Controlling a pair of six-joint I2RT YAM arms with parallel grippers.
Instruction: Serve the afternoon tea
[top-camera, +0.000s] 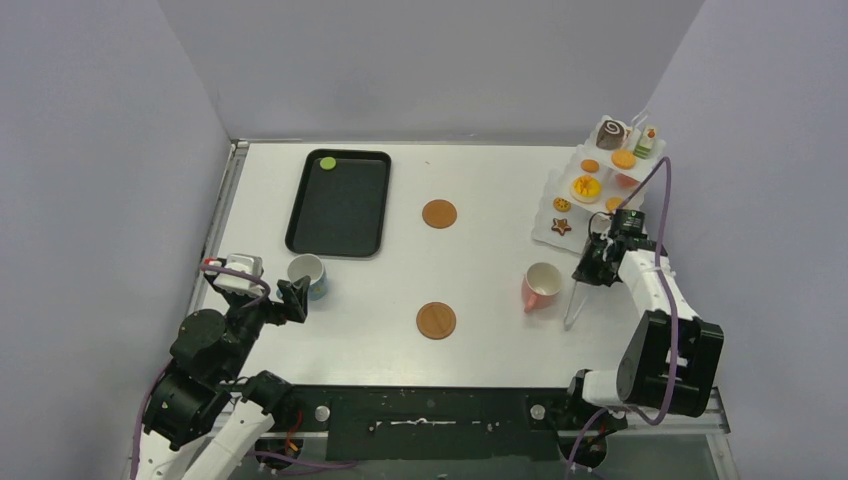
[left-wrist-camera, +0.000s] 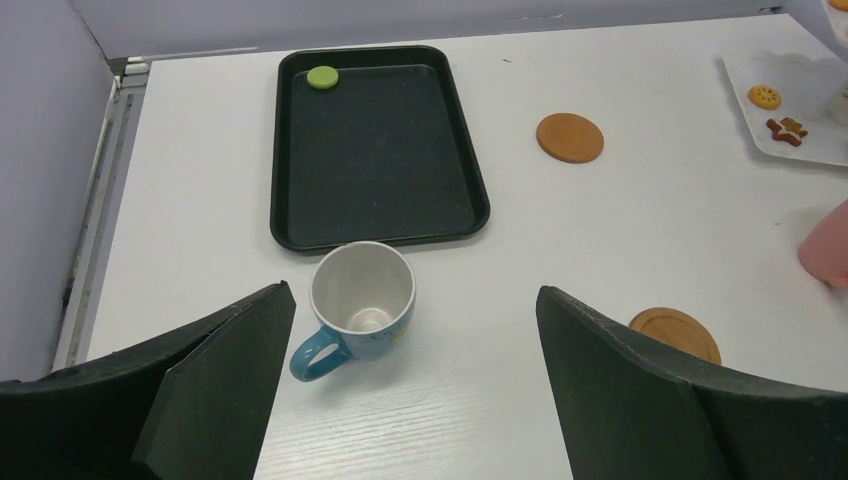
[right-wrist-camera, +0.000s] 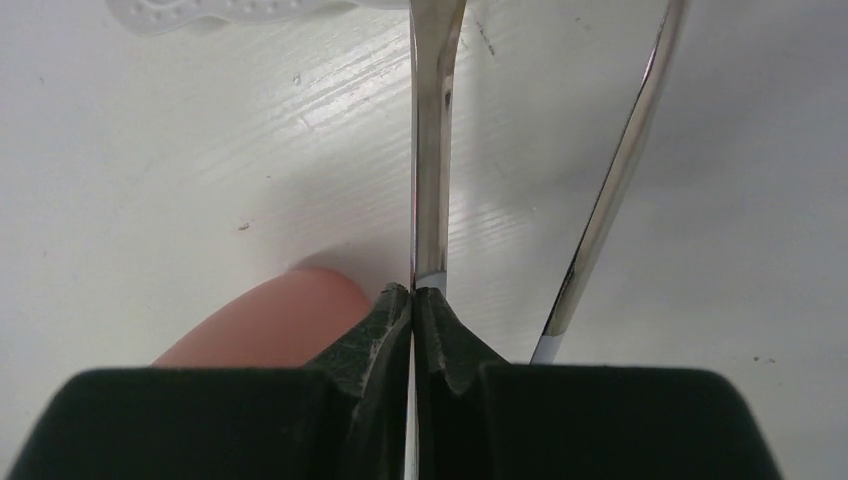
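Observation:
Metal tongs (right-wrist-camera: 432, 170) run up from my right gripper, which is shut on one of their arms. The other tong arm (right-wrist-camera: 610, 200) stands apart on the right, outside the fingers. In the top view the tongs (top-camera: 575, 305) reach out from that gripper towards the front, beside the pink mug (top-camera: 541, 284). A white tiered stand (top-camera: 546, 222) holds cakes and cookies, partly covered by the right arm. My left gripper is open, with the blue-handled mug (left-wrist-camera: 362, 290) visible beyond its fingers. On the black tray (top-camera: 335, 215) lies a green macaron (top-camera: 328, 163).
Two round wooden coasters, a far coaster (top-camera: 439, 213) and a near coaster (top-camera: 436, 320), lie mid-table. White tabletop (top-camera: 490, 200) around them is free. The right wall (top-camera: 760, 250) rises close behind the right arm.

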